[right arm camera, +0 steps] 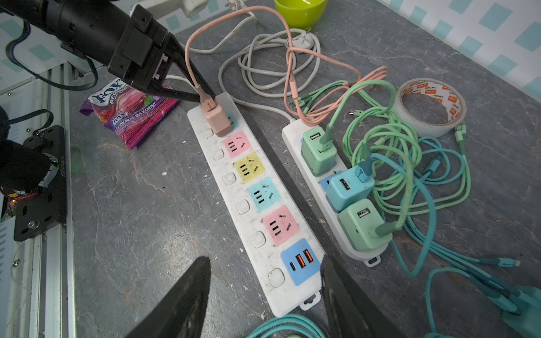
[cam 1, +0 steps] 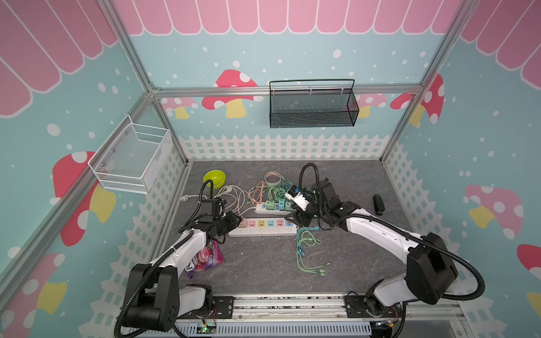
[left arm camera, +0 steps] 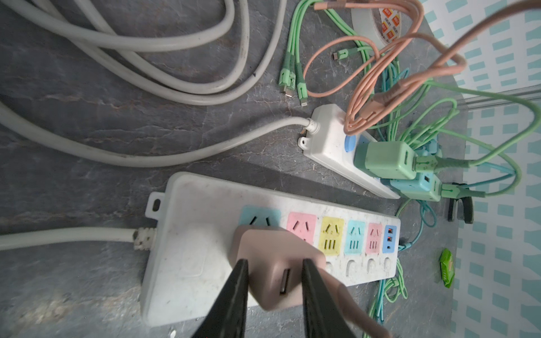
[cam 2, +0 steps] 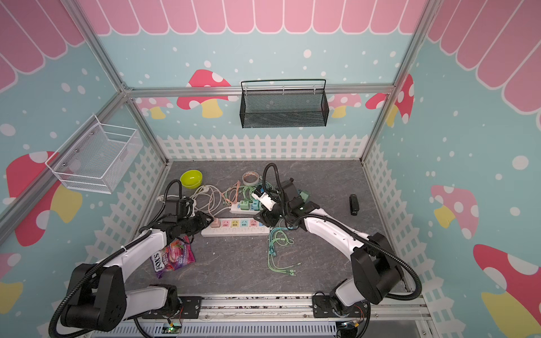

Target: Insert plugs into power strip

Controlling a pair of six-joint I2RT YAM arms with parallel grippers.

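The pink plug [left arm camera: 265,253] sits on the first socket at the left end of the front white power strip [left arm camera: 197,248]; a pink cable runs from it. My left gripper is shut on this plug, one finger either side. In the right wrist view, pink, yellow, blue and pink sockets [right arm camera: 249,166] are free along the strip, with a USB panel [right arm camera: 301,260] at its right end. My right gripper hangs open over that right end, nothing between its fingers.
A second strip [right arm camera: 297,138] holding green and blue plugs lies behind, among tangled cables. Tape [right arm camera: 428,90], a green bowl [cam 1: 214,177] and a snack bag [right arm camera: 129,112] lie around. The front middle table [cam 1: 265,264] has green cables lying on it.
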